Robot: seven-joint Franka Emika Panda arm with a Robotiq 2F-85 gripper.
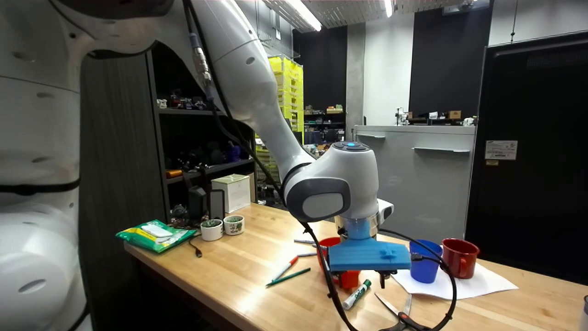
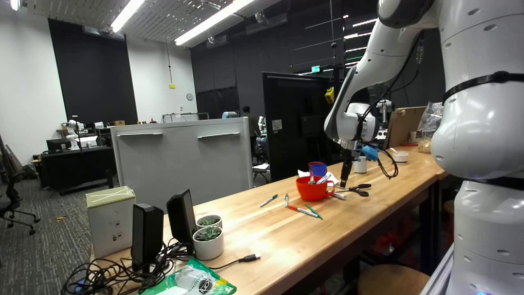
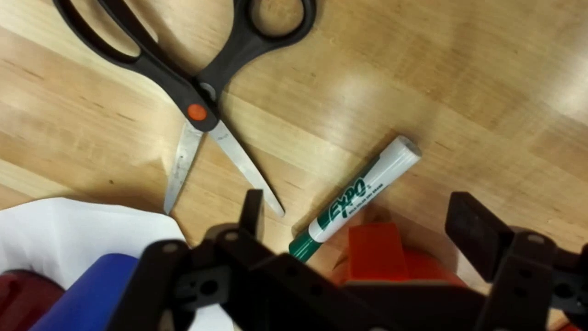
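My gripper is open, its two black fingers spread wide in the wrist view. Between and below them show the square red handle (image 3: 377,251) of a mug and a white Expo marker with a green cap (image 3: 361,193) lying on the wood. Nothing appears gripped. In exterior view 2 the red mug (image 2: 314,189) stands upright with pens in it, and the gripper hangs just beyond its handle side. In exterior view 1 my blue-covered hand partly hides the red mug (image 1: 350,280). Black scissors (image 3: 201,105) lie spread open beside the marker.
A blue cup (image 1: 424,265) and a dark red mug (image 1: 460,258) stand on white paper (image 1: 488,281). Several loose pens (image 2: 304,211) lie by the red mug. Potted plants (image 2: 208,241), speakers and a green packet (image 2: 191,280) occupy the far end. Clear tabletop lies between.
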